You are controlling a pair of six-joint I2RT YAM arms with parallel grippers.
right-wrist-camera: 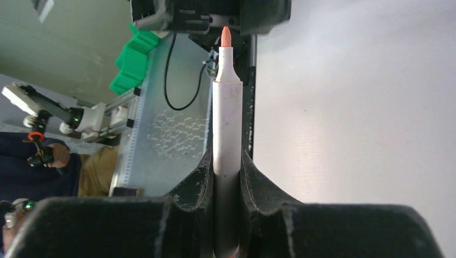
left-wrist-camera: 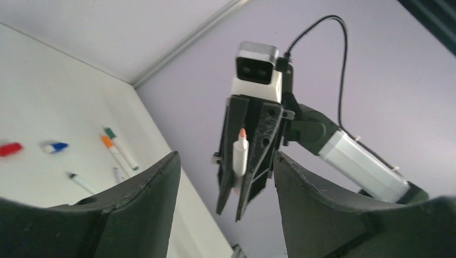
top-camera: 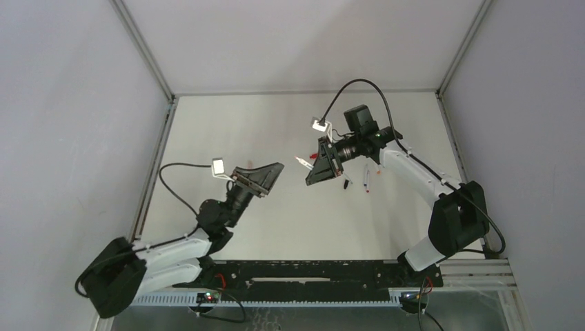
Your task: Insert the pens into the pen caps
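Note:
My right gripper [top-camera: 312, 169] is shut on a white pen with an orange tip, which sticks out between its fingers; this also shows in the left wrist view. My left gripper [top-camera: 271, 178] hangs left of it, apart from the pen, its fingers spread with nothing seen between them. Loose pens and caps lie on the board in the left wrist view: a red one [left-wrist-camera: 8, 150], a blue one [left-wrist-camera: 56, 147], an orange-capped pen [left-wrist-camera: 114, 149], a green-capped pen [left-wrist-camera: 122, 147].
The white board [top-camera: 290, 227] is clear at front and back. Side walls bound it. In the right wrist view a green object [right-wrist-camera: 130, 59] and part of a person appear beyond the board's edge.

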